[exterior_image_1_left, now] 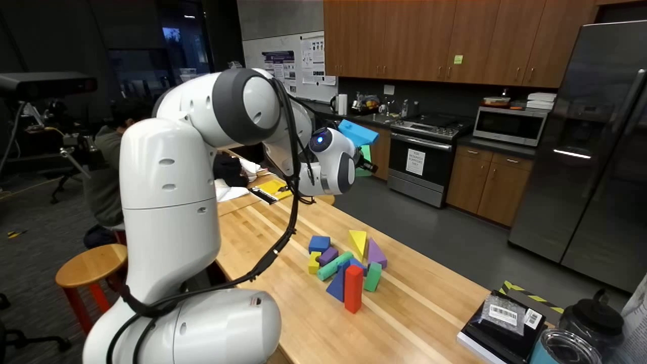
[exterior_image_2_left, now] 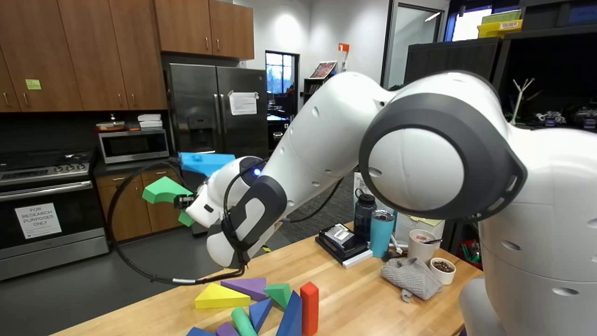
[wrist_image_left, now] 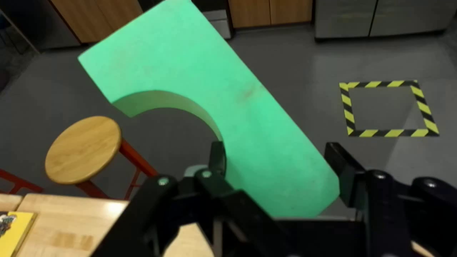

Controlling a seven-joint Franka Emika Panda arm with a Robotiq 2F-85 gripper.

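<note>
A green arch-shaped block (wrist_image_left: 252,128) fills the middle of the wrist view, its curved cut-out facing lower left. My gripper is shut on one leg of it, with a black finger (wrist_image_left: 217,158) inside the arch and the other against the outer side. In exterior view 2 the green block (exterior_image_2_left: 162,190) is held out past the table's far edge, well above the floor. Exterior view 1 shows the gripper (exterior_image_1_left: 367,166) high up, with the block partly hidden behind the wrist.
On the wooden table (exterior_image_1_left: 412,309) several coloured blocks stand grouped, among them a red upright block (exterior_image_1_left: 353,288), a yellow triangle (exterior_image_1_left: 358,242) and a green cylinder (exterior_image_1_left: 334,266). A black box (exterior_image_2_left: 342,241), bottle (exterior_image_2_left: 364,218) and tumbler (exterior_image_2_left: 381,232) stand farther along.
</note>
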